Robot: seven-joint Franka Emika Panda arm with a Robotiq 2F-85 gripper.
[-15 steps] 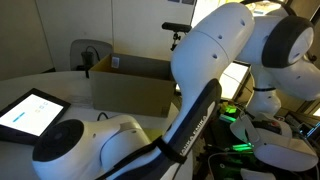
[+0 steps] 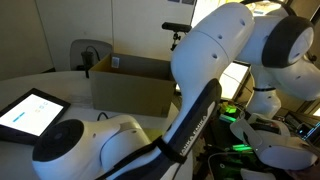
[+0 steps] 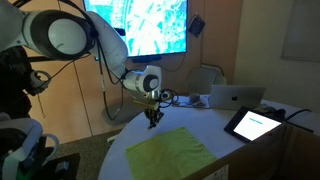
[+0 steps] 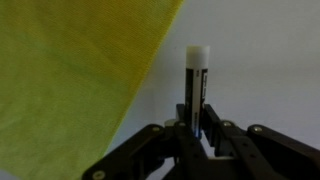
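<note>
A slim pen-like object, pale at the end and dark with light markings along its body, is held in my gripper. The fingers are closed around its lower part, and it points away from them in the wrist view. Below lies a yellow-green cloth, with the gripper beside its edge over the bare pale tabletop. From exterior view 2, the gripper hangs low near the far left side of the cloth. My own arm hides the gripper in exterior view 1.
An open cardboard box stands on the table, near a tablet with a lit screen. A silver laptop sits at the back in exterior view 2. Tabletop around the cloth is mostly clear.
</note>
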